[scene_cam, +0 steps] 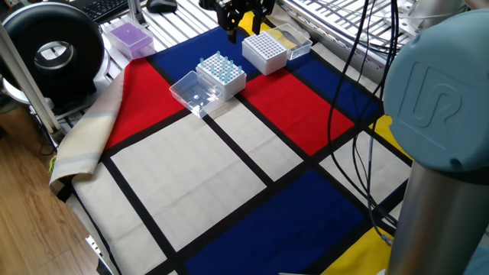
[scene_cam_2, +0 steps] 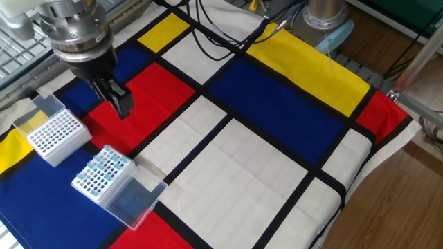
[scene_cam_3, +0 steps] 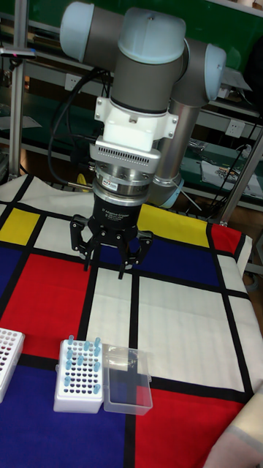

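Observation:
My gripper (scene_cam_3: 104, 270) hangs above the cloth with its two dark fingers apart and nothing visible between them. Lower in exterior view 3 is a white rack (scene_cam_3: 79, 398) holding several pale blue tips, its clear lid (scene_cam_3: 128, 401) folded open alongside. A second white rack (scene_cam_2: 61, 140) with a grid of holes shows no blue tips; it stands left of the tip-bearing rack (scene_cam_2: 104, 173) in exterior view 2. In exterior view 1 the gripper (scene_cam: 244, 35) appears at the top edge, behind both racks, its upper part cut off.
A purple-filled clear box (scene_cam: 131, 40) sits at the table's far left in exterior view 1, near a black ring-shaped device (scene_cam: 57, 52). Loose black cables (scene_cam: 359, 114) hang by the arm. Broad white and blue panels of the cloth (scene_cam: 195, 179) are bare.

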